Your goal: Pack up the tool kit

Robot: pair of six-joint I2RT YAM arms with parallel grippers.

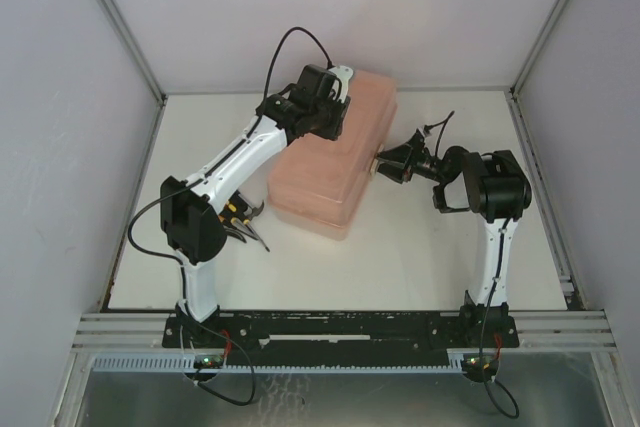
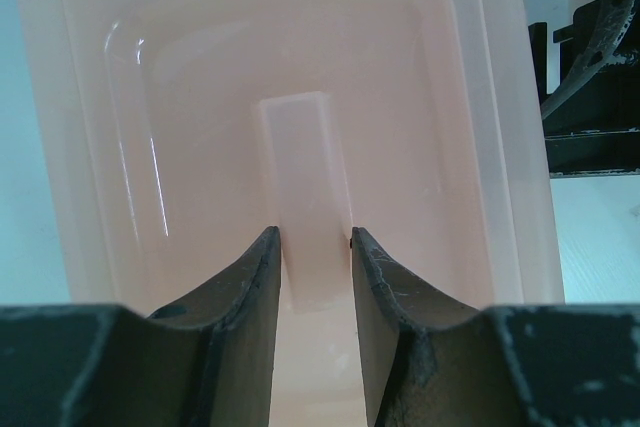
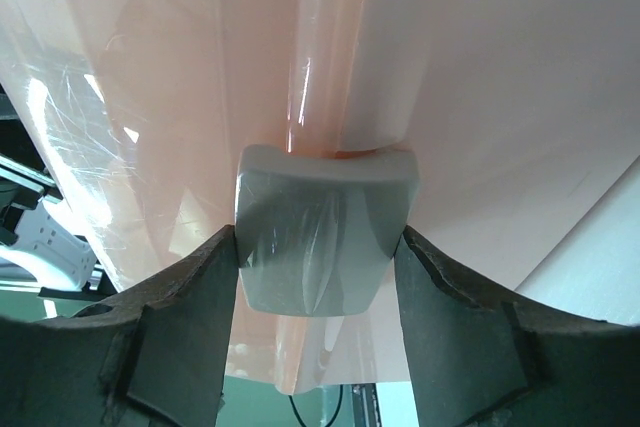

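Note:
The tool kit is a translucent orange box (image 1: pixel 310 182) with its lid on, standing at a slant in the middle of the table. My left gripper (image 1: pixel 340 107) is over the lid's far part, pointing down. In the left wrist view, its fingertips (image 2: pixel 268 257) are shut on a pale raised strip (image 2: pixel 305 177) at the lid's middle. At the box's right side is my right gripper (image 1: pixel 383 161). Between its fingers is a grey latch (image 3: pixel 320 227), about as wide as the gap; whether they press on it is unclear. The box's inside is hidden.
Several loose tools (image 1: pixel 240 215), some with yellow grips, lie left of the box, partly under my left arm (image 1: pixel 225 182). Bare white table (image 1: pixel 430 257) stretches to the front right. Walls bound the sides and back.

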